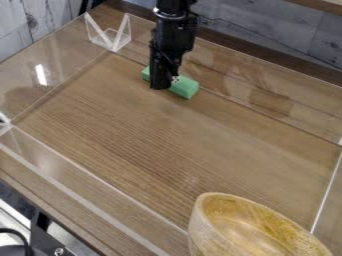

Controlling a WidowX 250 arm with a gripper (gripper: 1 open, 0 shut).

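My black gripper (166, 78) reaches down from the top of the camera view onto a small green object (183, 87) lying on the wooden table (160, 150), in the upper middle. Its fingertips are at the green object's left part and cover some of it. The gripper looks shut; whether anything is between the fingertips is too small to tell.
A large yellow bowl (247, 228) sits at the lower right corner. Clear plastic pieces stand at the upper left and left edge. Black cables lie off the table at the lower left. The middle and right of the table are otherwise clear.
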